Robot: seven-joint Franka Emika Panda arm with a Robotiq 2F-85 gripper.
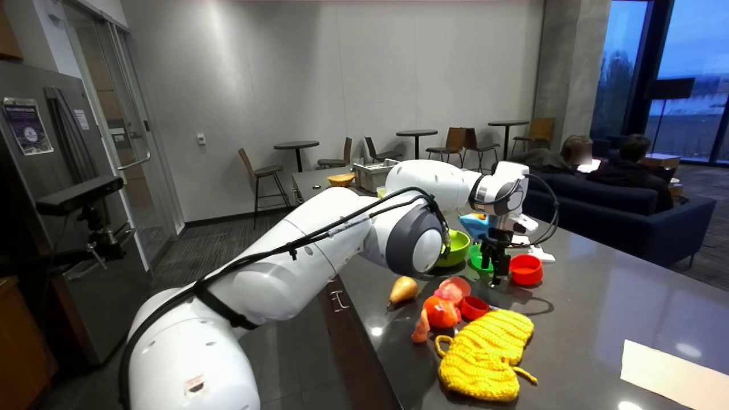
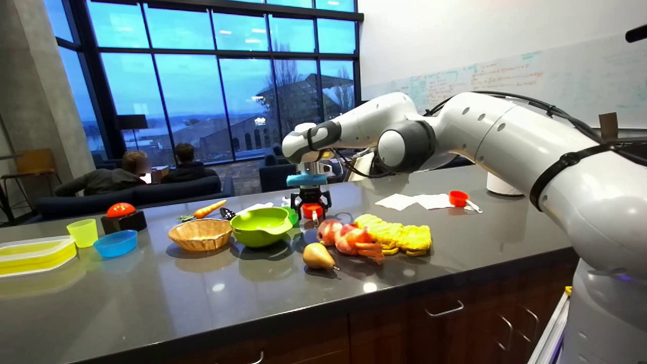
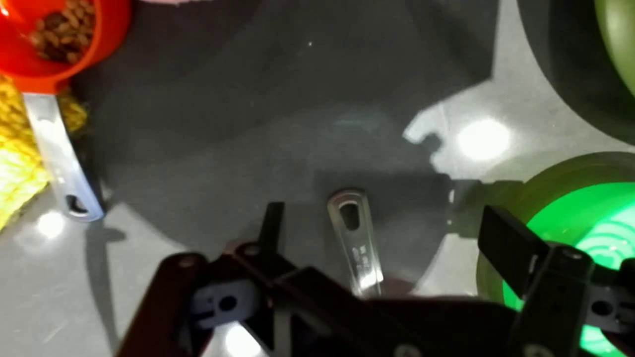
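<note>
My gripper (image 1: pixel 494 270) hangs low over the counter, open. Its fingers stand wide apart in the wrist view, on either side of a metal handle (image 3: pixel 358 247) without touching it. That handle appears to belong to the larger red measuring cup (image 1: pixel 527 271); in the wrist view the gripper hides the cup itself. Just beyond the right finger (image 3: pixel 512 247) lies the small green bowl (image 3: pixel 595 220), partly covered by it. A smaller red measuring cup (image 3: pixel 110 35) holds brown nuts or beans, its metal handle pointing down the view.
Close by are a large lime bowl (image 2: pixel 261 228), a pear (image 2: pixel 319 256), pinkish-red items (image 2: pixel 352 239) and yellow knitwear (image 1: pixel 488 353). A wicker basket (image 2: pixel 200 235) and blue bowl (image 2: pixel 116 244) stand farther off. The counter's right side in exterior view 1 is largely clear.
</note>
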